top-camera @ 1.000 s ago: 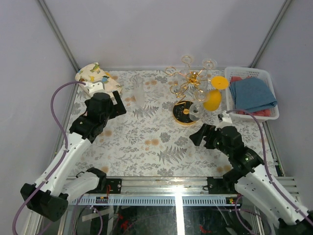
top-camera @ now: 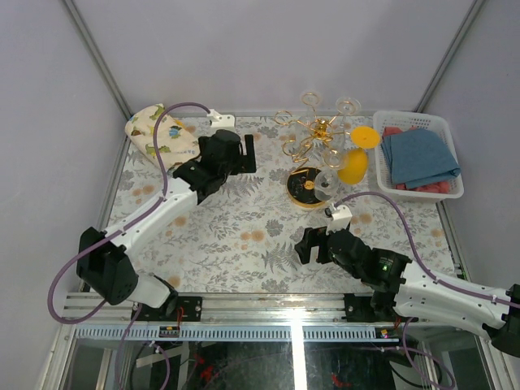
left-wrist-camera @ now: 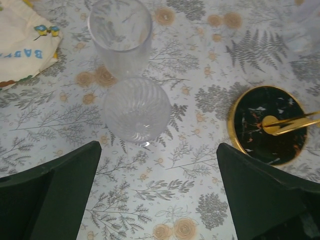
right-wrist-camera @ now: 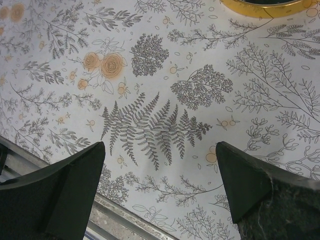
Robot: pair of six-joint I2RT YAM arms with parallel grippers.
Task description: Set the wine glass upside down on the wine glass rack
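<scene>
In the left wrist view a clear glass with an open cup stands out against the patterned cloth. A round fluted clear part adjoins it below; whether both belong to one wine glass I cannot tell. My left gripper is open around empty space above the cloth, hiding most of this glass from the top view. The gold wire rack rises behind its round black base. Another clear glass shows beside that base. Open and empty, my right gripper hovers over the cloth at the front.
A yellow disc and a rounded yellow piece sit at the rack's right side. Further right, a white basket holds blue cloth. A patterned cloth bundle lies at the back left. The table's front middle is free.
My left gripper has moved right, now over the place where the clear glass showed. The right gripper shifted left and slightly toward the front.
</scene>
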